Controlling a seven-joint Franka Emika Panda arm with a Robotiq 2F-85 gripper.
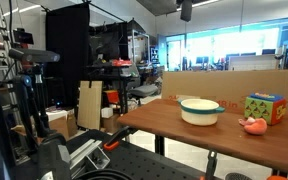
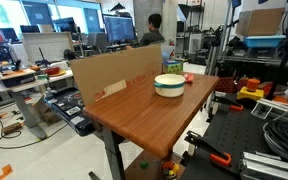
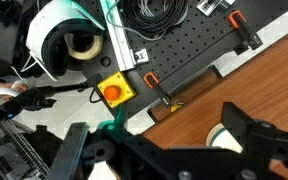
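A white bowl [image 1: 199,112] with a dark green band stands upright on the wooden table [image 1: 164,121]. In the second exterior view the same bowl [image 2: 169,86] is near the table's far part. A pink toy [image 1: 253,126] lies right of it, in front of a colourful box [image 1: 266,107]. My gripper is open in the wrist view, its dark fingers spread wide and nothing visible between them. Behind the right finger, part of the bowl [image 3: 221,138] shows. In the first exterior view, a dark gripper part [image 1: 186,9] hangs high above the table at the top edge.
A cardboard panel [image 2: 119,76] borders the table's back. Below the wrist camera lie a black perforated base [image 3: 189,45], coiled cables [image 3: 151,15], a yellow emergency-stop box [image 3: 114,92] and an orange-handled clamp [image 3: 156,84]. The table's near left part is clear.
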